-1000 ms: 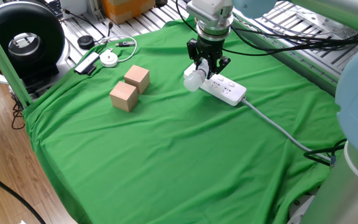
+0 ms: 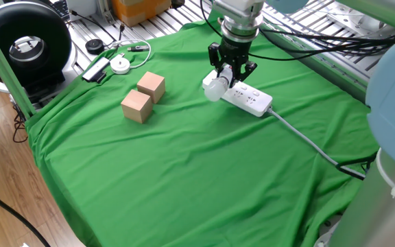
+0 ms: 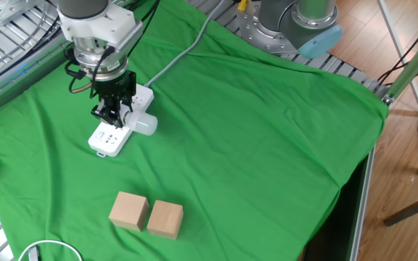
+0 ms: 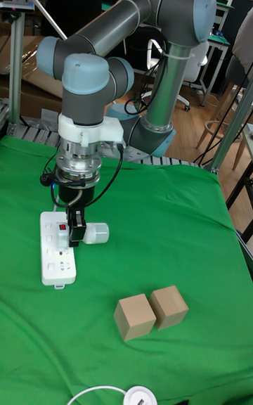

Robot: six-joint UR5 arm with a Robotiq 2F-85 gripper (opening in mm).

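Note:
A white lamp with a rounded, frosted head lies sideways at the power strip. My gripper is shut on its base, the head sticking out to one side of the fingers. The white power strip rests on the green cloth right below the gripper. In the second exterior view, the lamp reaches past the strip's long side. The third view has the gripper low over the strip, with the lamp head to its right. Whether the lamp touches the strip is hidden by the fingers.
Two wooden cubes stand close together on the cloth. A white round puck with a cable lies near the cloth's edge. The strip's grey cord runs off towards the arm's base. Much of the cloth is bare.
My wrist has shifted slightly to the right in the first exterior view, leaning a little more over the strip. The lamp head and the cubes look nearly unmoved.

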